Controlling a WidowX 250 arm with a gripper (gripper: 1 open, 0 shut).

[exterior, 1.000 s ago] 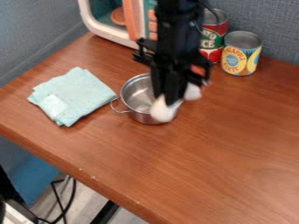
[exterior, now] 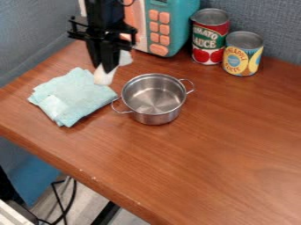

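The black gripper point(exterior: 108, 54) is at the upper left, in front of the teal toy microwave, with a pale white item at its fingertips; whether it is shut on that is unclear. A steel pot point(exterior: 154, 105) with two handles sits on the wooden table. Left of it lies a folded light-blue cloth point(exterior: 73, 95) with a white patch.
A teal microwave point(exterior: 167, 31) stands at the back, beside a tomato sauce can point(exterior: 209, 39) and a yellow-labelled can point(exterior: 242, 54). The right and front of the wooden table point(exterior: 223, 149) are clear; its left edge drops to the floor.
The gripper has moved back and to the left, away from over the pot, which is now fully in view. The pot, cloth and cans have stayed put.
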